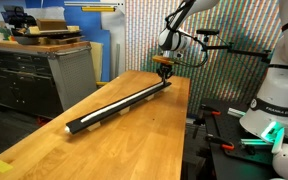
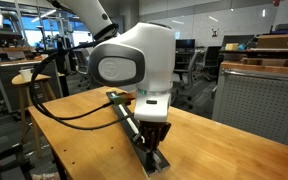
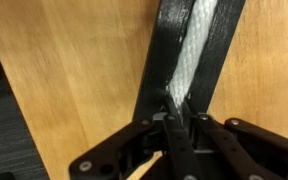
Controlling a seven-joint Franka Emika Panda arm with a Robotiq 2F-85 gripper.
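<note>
A long black channel (image 1: 119, 108) lies along the wooden table, its far end beneath my gripper (image 1: 164, 78). In the wrist view a white braided rope (image 3: 193, 48) runs lengthwise inside the black channel (image 3: 162, 60) up to my fingertips. There my gripper is shut on the rope, low within or just above the channel; the exact contact is dark and partly hidden. From the other side, the arm's white wrist covers much of the channel (image 2: 118, 100), and the gripper (image 2: 149, 150) points down at its near end.
Wooden tabletop (image 1: 134, 140) is bare on both sides of the channel. A grey cabinet (image 1: 34, 78) stands beside the table. My own robot arm's base (image 1: 274, 95) is at the right of the first exterior view, apart from the channel.
</note>
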